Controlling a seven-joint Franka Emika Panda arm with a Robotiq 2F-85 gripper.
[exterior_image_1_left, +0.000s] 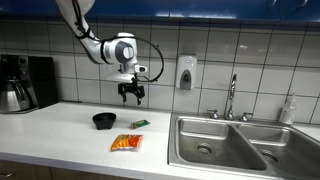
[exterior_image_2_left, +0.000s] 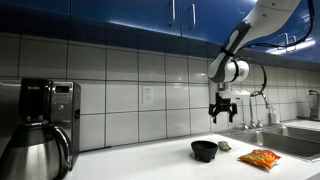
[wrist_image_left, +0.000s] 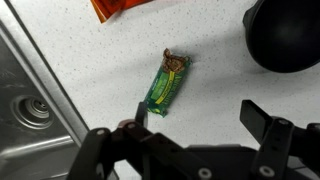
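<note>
On the white counter lies a small green packet (wrist_image_left: 168, 82) with a brown end; in exterior view 1 this green packet (exterior_image_1_left: 139, 124) is right of a black bowl (exterior_image_1_left: 104, 120). Nearer the front edge is an orange-red packet (exterior_image_1_left: 127, 142). High above the counter my gripper (exterior_image_1_left: 131, 99) points down, its fingers spread and empty. In the wrist view the green packet shows beyond the open fingers, while the bowl (wrist_image_left: 284, 36) is at upper right and only a corner of the orange-red packet (wrist_image_left: 112, 8) shows at the top.
Right of the packets is a double steel sink (exterior_image_1_left: 207, 146) with a faucet (exterior_image_1_left: 232, 98). A coffee maker (exterior_image_2_left: 38, 130) stands at the counter's left end. A dispenser (exterior_image_1_left: 186, 72) hangs on the tiled wall. Blue cabinets (exterior_image_2_left: 120, 15) overhang the space.
</note>
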